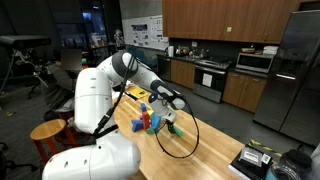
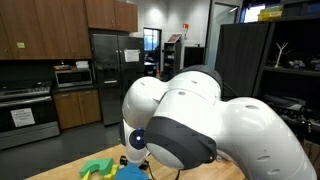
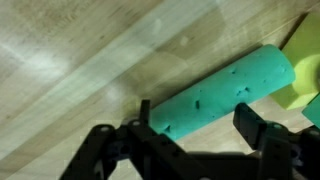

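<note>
In the wrist view a teal-green block [image 3: 225,88] with small holes along it lies slantwise on the wooden table. My gripper is over its lower-left part, with the fingers spread apart and the block showing between them. Whether either finger touches the block cannot be told. From exterior view 1, the gripper [image 1: 168,125] is low over the table, beside the coloured blocks and too small to make out its fingers. The arm hides it in exterior view 2, where a green block [image 2: 97,167] shows at the bottom.
A yellow-green block [image 3: 303,62] lies close to the teal block's upper-right end. Red [image 1: 145,116] and blue [image 1: 153,123] pieces stand left of the gripper in exterior view 1. Clear table [image 1: 205,150] stretches to the right, with a dark device [image 1: 252,160] near its edge.
</note>
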